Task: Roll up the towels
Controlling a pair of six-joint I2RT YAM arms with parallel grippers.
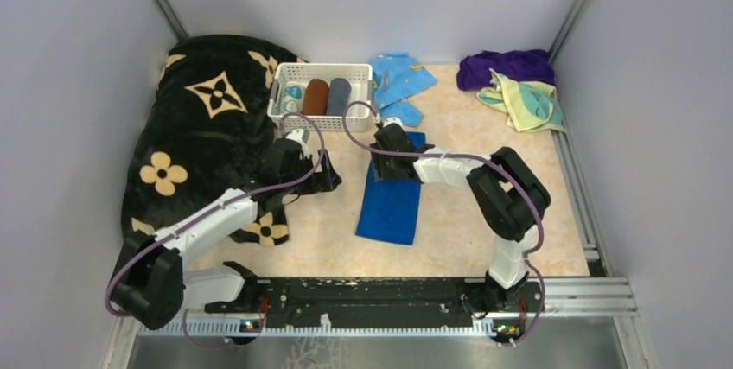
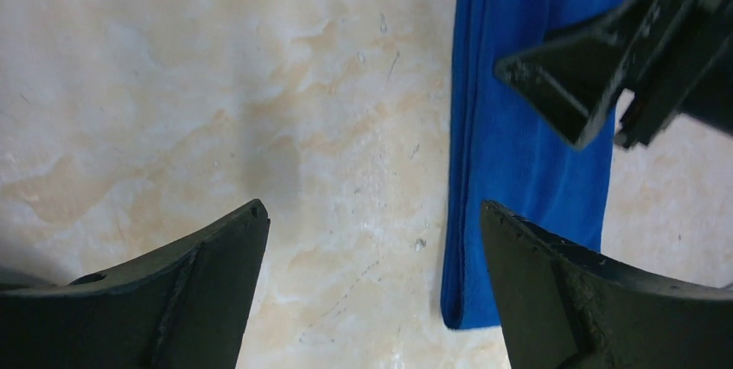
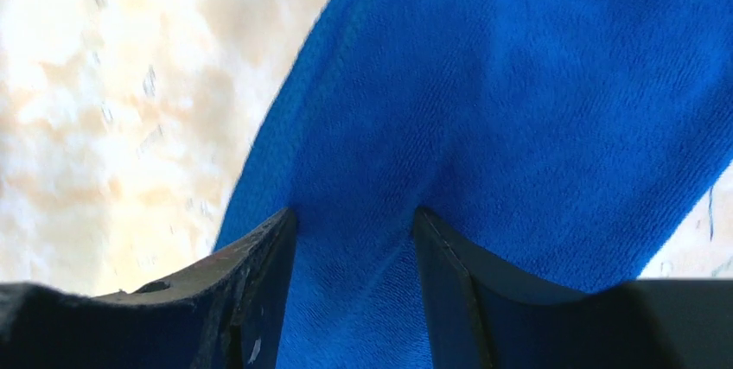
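A blue towel (image 1: 388,213), folded into a long flat strip, lies on the table in the middle of the top view. Its layered left edge shows in the left wrist view, where the towel (image 2: 536,187) runs along the right side. My right gripper is open above the towel's upper half, with blue cloth (image 3: 510,127) spread below its fingers. To the left of the towel, my left gripper (image 1: 330,175) hangs over bare table, open and empty. Part of the towel's upper half is hidden under the right gripper in the top view.
At the back stands a white basket (image 1: 364,92) holding several rolled towels. Beside it lies a crumpled light-blue cloth (image 1: 399,84). Purple (image 1: 506,67) and yellow-green (image 1: 525,101) cloths lie at the back right. A black patterned blanket (image 1: 190,144) covers the left.
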